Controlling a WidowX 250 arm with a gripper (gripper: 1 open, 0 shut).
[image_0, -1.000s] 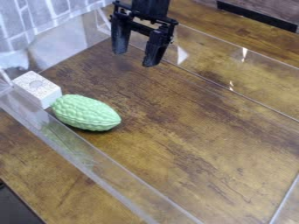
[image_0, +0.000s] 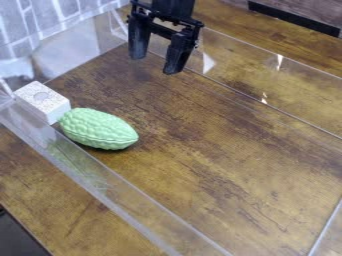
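My black gripper (image_0: 156, 56) hangs at the top centre, above the far part of the wooden surface, its two fingers apart with nothing between them. A light green, bumpy bitter-melon-like object (image_0: 98, 128) lies at the left, toward the near side. Beside it, behind and to the left, sits a white speckled block (image_0: 43, 101). Both are below my gripper and to its left, clear of it.
Low clear plastic walls (image_0: 278, 69) border the wooden surface (image_0: 221, 150). The middle and right of the surface are bare. A light patterned cloth (image_0: 40, 40) is at the back left.
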